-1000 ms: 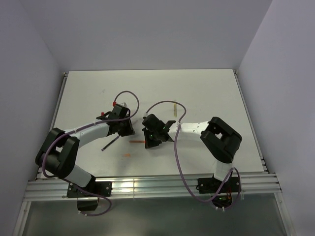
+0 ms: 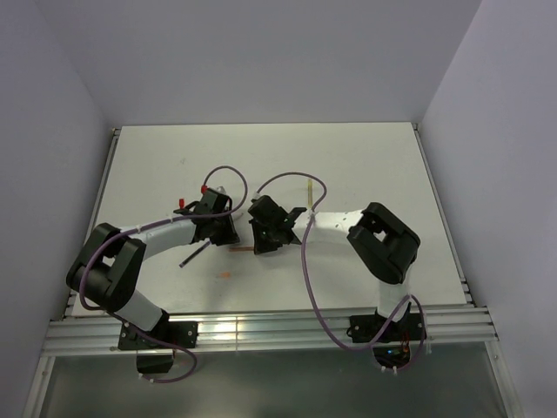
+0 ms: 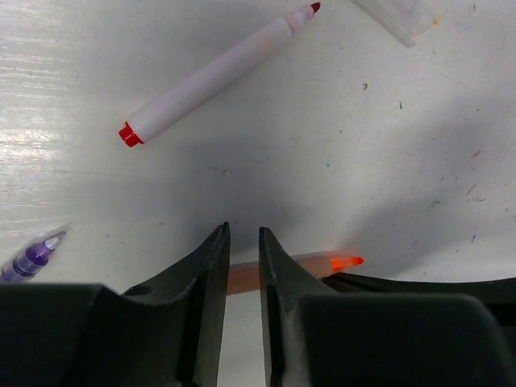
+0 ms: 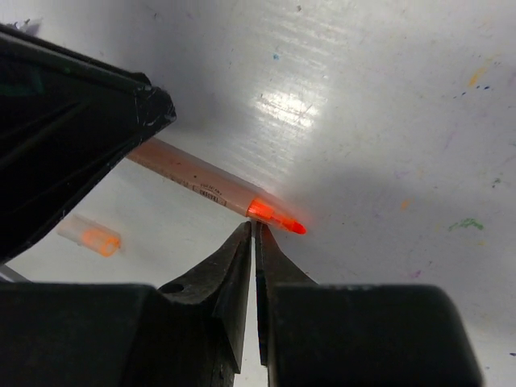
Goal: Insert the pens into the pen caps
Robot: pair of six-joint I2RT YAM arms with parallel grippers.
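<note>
An orange pen (image 2: 241, 249) lies on the table between my two grippers, its bright nib toward the right. My left gripper is part open above the pen's barrel (image 3: 313, 265), which shows across the gap between the fingers. In the right wrist view, the fingers of my right gripper are shut right at the lower edge of the pen's nib (image 4: 276, 216); nothing shows between them. The loose orange cap (image 4: 90, 235) lies apart on the table, also seen in the top view (image 2: 224, 275).
A red-tipped marker (image 3: 214, 81) and a clear cap (image 3: 399, 16) lie beyond the left gripper. A purple pen (image 2: 195, 254) lies at the left, a yellow one (image 2: 310, 193) at the back. Red caps (image 2: 182, 203) sit left. The table's right side is clear.
The right gripper has shifted slightly left, toward the left gripper. The left gripper has moved a little forward, toward the table's front. The pen and cap look unmoved.
</note>
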